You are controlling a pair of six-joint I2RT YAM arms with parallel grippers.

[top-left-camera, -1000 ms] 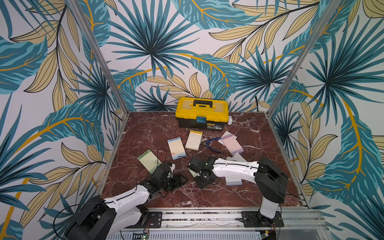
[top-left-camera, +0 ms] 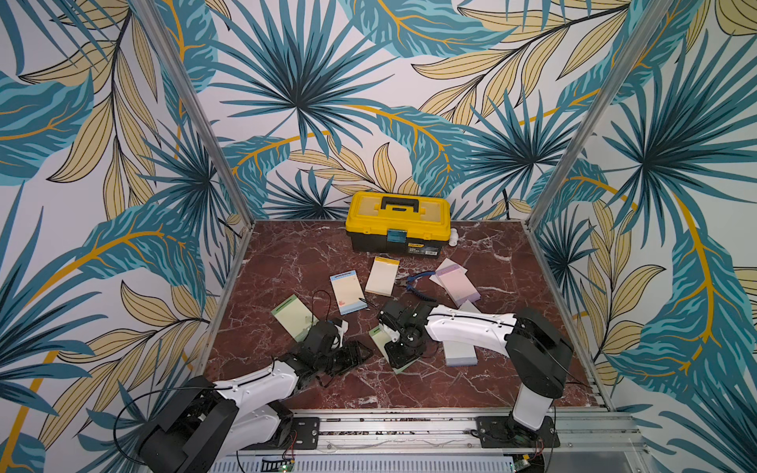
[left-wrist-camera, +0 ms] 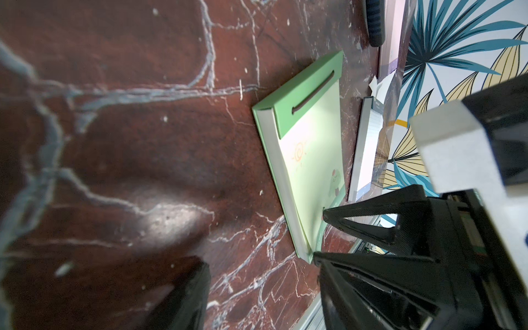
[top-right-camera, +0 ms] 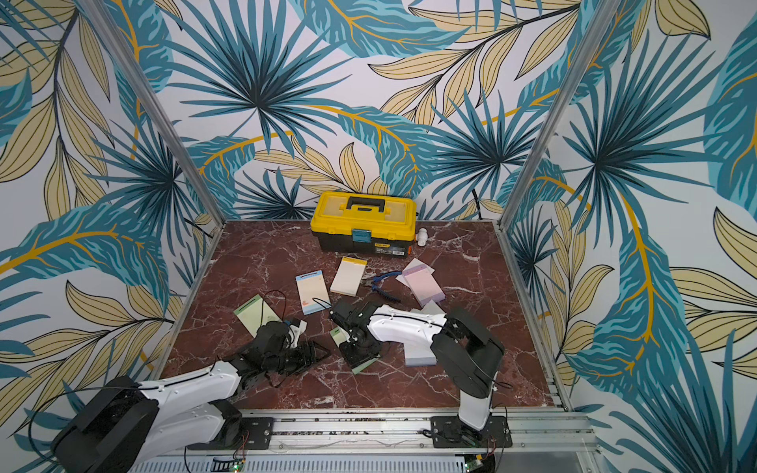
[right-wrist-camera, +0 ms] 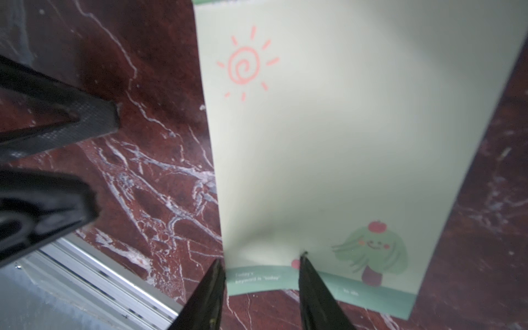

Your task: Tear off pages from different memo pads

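A small green memo pad (left-wrist-camera: 305, 143) with a sun and a little figure on its page lies at the front middle. My right gripper is at the pad's bottom edge, fingertips apart at the page edge; whether paper is between them is unclear. My left gripper hovers just beside the pad, open, facing it, nothing visible between its fingers. A larger green pad (top-left-camera: 293, 315), blue pad (top-left-camera: 347, 291), cream pad (top-left-camera: 382, 274) and pink pad (top-left-camera: 457, 283) lie behind; a pale pad (top-left-camera: 459, 354) is partly hidden under my right arm.
A yellow toolbox (top-left-camera: 398, 216) stands at the back with a white object (top-right-camera: 422, 237) beside it. Blue pliers (top-right-camera: 382, 277) lie between the cream and pink pads. The front left and back corners of the marble table are clear.
My right gripper has shifted slightly to the right, uncovering more of the small green pad. My left arm has moved slightly to the right.
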